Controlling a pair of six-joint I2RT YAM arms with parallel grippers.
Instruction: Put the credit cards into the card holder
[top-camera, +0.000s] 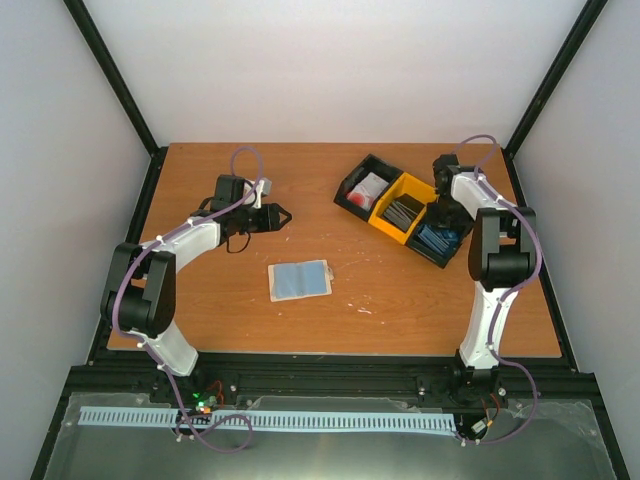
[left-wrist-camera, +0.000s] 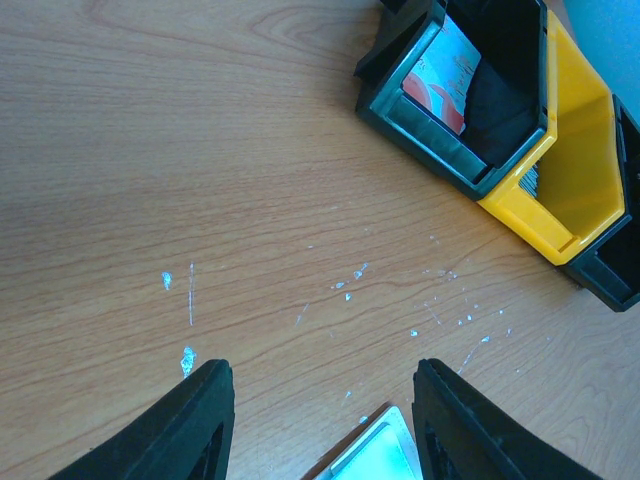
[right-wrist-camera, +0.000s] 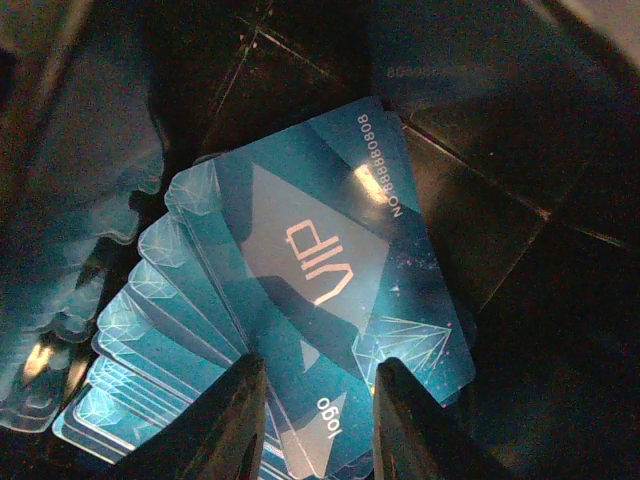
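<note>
Blue credit cards (right-wrist-camera: 330, 270) lie fanned in an overlapping pile in the black compartment at the right end of the bin row. Just over the pile's lower part stands my right gripper, its fingers partly apart and no card visibly gripped. From above, the right hand covers part of that compartment, where cards (top-camera: 436, 238) still show. A flat, pale-blue card holder (top-camera: 299, 280) with a tan border rests on the table's middle. My left gripper (top-camera: 284, 216) hangs open and empty above the table, up-left of the holder; a holder corner (left-wrist-camera: 385, 450) shows between its fingers in the left wrist view.
The yellow middle bin (top-camera: 398, 207) holds dark flat items, and the left black bin (top-camera: 368, 187) contains a white-and-red packet. The three bins adjoin diagonally. Bare wood surrounds the holder, with small light scraps (top-camera: 364, 310) to its right.
</note>
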